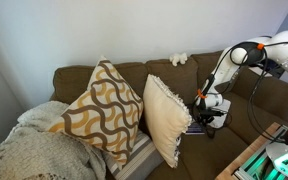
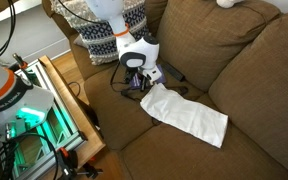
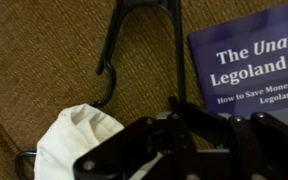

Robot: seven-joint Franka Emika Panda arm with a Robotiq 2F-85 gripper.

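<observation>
Low over the sofa seat, my gripper is shut on the black plastic hanger [image 3: 180, 60], whose thin bar runs in between its fingers in the wrist view. The hanger's small curved hook end [image 3: 105, 92] lies over the brown fabric. A white cloth [image 3: 76, 140] is bunched just left of the fingers; exterior view 2 shows the white cloth [image 2: 189, 116] stretched flat away from the gripper [image 2: 144, 86]. To the right lies a purple Legoland guide book [image 3: 249, 60], partly covered by the gripper. In exterior view 1 a cream pillow hides part of the area beside the gripper [image 1: 206, 122].
A cream fringed pillow [image 1: 165, 115] and a brown-and-white patterned pillow [image 1: 104, 110] stand left of the arm. A grey knit throw [image 1: 34, 145] covers the far end. The sofa seat [image 2: 164, 155] in front of the white cloth is clear.
</observation>
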